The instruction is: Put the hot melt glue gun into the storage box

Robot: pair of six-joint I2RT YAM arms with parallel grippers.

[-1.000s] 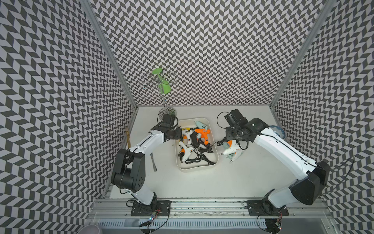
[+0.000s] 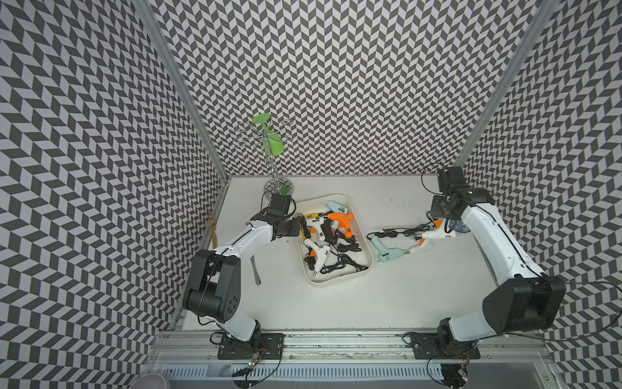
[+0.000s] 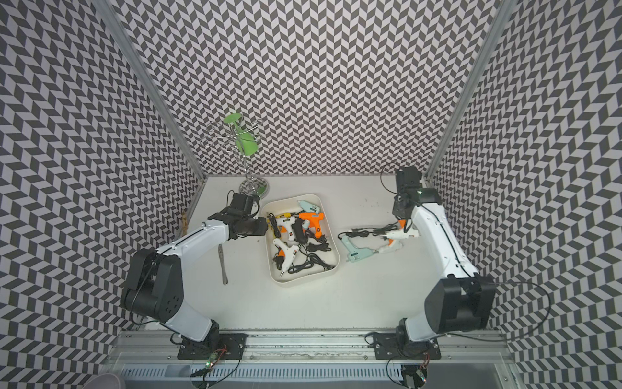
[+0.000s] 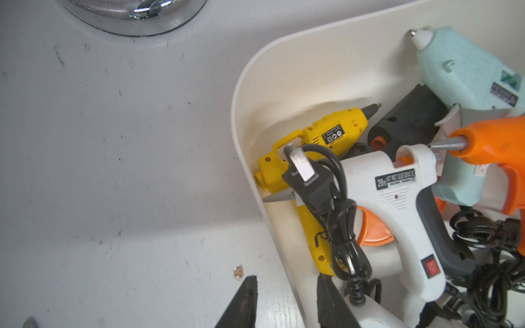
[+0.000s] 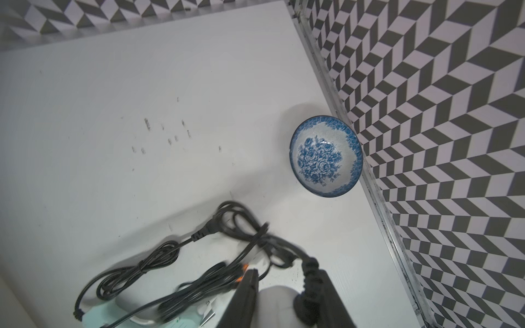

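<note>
In the right wrist view, my right gripper is shut on a white glue gun [image 5: 276, 309] with its black cord [image 5: 310, 278]. From the top left, the held gun [image 2: 439, 232] shows an orange trigger; another white and orange piece [image 2: 418, 247] appears close below it, and I cannot tell whether it is held. A mint glue gun [image 2: 386, 251] lies right of the cream storage box [image 4: 295, 60]. My left gripper stands part open at the box's left rim, with the wall running between its fingers. Several glue guns lie inside, including a yellow one [image 4: 339, 131] and an orange one [image 2: 341, 222].
A blue-patterned bowl [image 5: 326, 158] stands by the right wall. Behind the left gripper is a metal rack [image 2: 278, 184] with a green cup. A thin metal utensil [image 2: 255, 269] lies left of the box. The table's front is clear.
My right gripper has moved right, carrying the white glue gun away from the box; the mint gun now shows more fully. The box has shifted slightly right. My left arm has barely moved.
</note>
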